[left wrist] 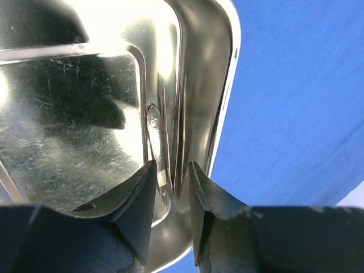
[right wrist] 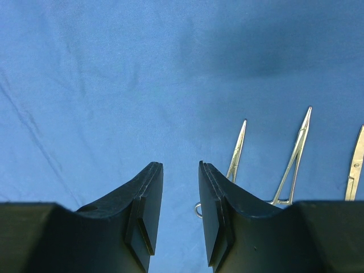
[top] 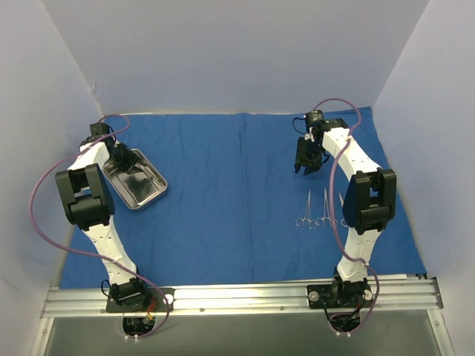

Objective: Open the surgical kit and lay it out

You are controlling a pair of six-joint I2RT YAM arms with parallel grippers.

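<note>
The steel tray [top: 154, 189] lies at the far left, my left gripper [top: 126, 160] over it. In the left wrist view that gripper is open over slim instruments, including a flat scalpel handle [left wrist: 154, 131], along the tray's inner side. My right gripper [top: 307, 159] hangs open over the cloth, nothing between its fingers, above and behind several scissor-like instruments [right wrist: 236, 148] laid in a row at the right, the third instrument [right wrist: 355, 162] partly out of the right wrist view.
The blue cloth [top: 211, 200] covers the worktop, bare across the middle. Pale walls stand at the back and both sides. A metal rail [top: 237, 292] runs along the front edge.
</note>
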